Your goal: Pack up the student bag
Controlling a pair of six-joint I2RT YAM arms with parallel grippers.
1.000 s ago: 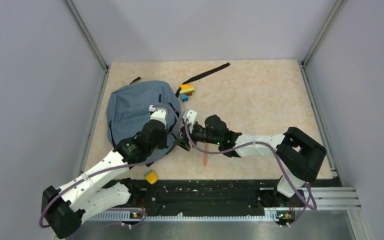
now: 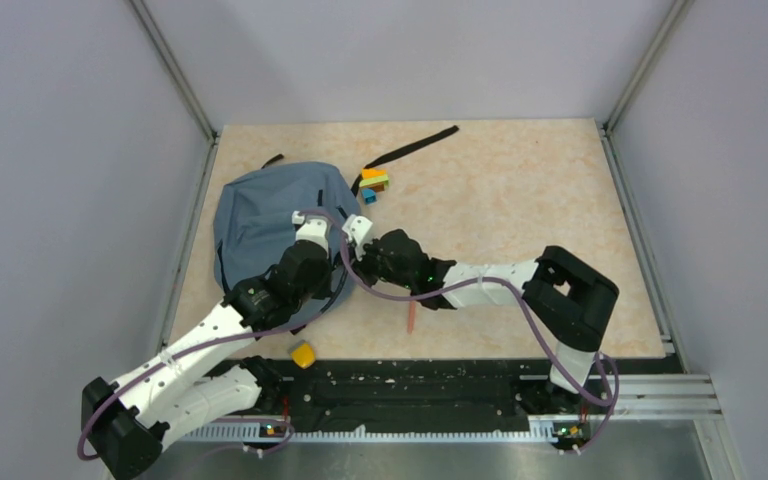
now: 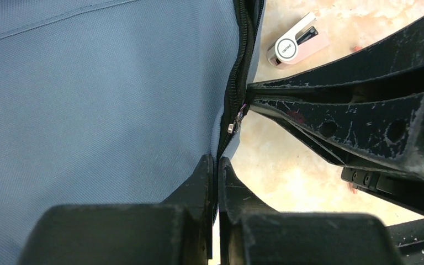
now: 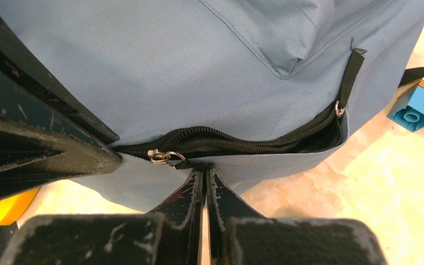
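The blue-grey backpack (image 2: pixel 260 210) lies on the left of the table. In the left wrist view its zipper (image 3: pixel 237 66) runs along the bag's edge, and my left gripper is shut on that edge. In the right wrist view the zipper (image 4: pixel 281 144) is partly open, with a metal pull (image 4: pixel 160 156) at its near end. My right gripper is shut just below the pull, at the black tab hanging from it; whether the tab is between the fingers is hard to tell.
A stapler (image 3: pixel 286 48) lies beside the bag. Toy blocks (image 2: pixel 374 180) and a black strap (image 2: pixel 420 142) lie behind it, a yellow object (image 2: pixel 303 355) near the front edge, a pink stick (image 2: pixel 411 318) right of the bag. The table's right half is clear.
My right arm has moved left toward the bag, reaching the zipper beside my left gripper. The left arm has barely moved.
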